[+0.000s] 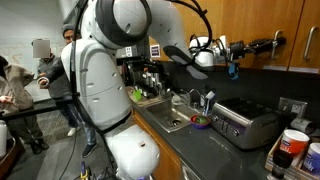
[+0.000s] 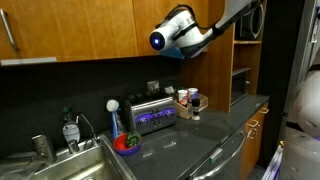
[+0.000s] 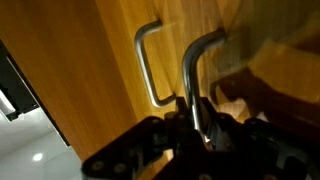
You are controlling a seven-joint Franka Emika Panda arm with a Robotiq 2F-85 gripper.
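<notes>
High on the wooden cabinet my gripper (image 1: 277,43) is held up against the doors (image 1: 253,22). In the wrist view, a curved metal handle (image 3: 188,70) runs down into the gripper, which is shut on it. A second metal handle (image 3: 147,64), on the neighbouring door, lies just left of the fingers and apart from them. The lower end of the held handle is hidden by the dark fingers. From exterior view 2 the arm (image 2: 215,32) covers the gripper and handle. The doors look closed in the exterior views.
Below stands a silver toaster (image 1: 240,125), with a box of cups and cans (image 1: 294,150) to its right. A red and blue bowl with something green in it sits between toaster and sink (image 2: 85,165). The front counter (image 2: 185,155) is clear. Another cabinet handle (image 1: 309,43) is to the right.
</notes>
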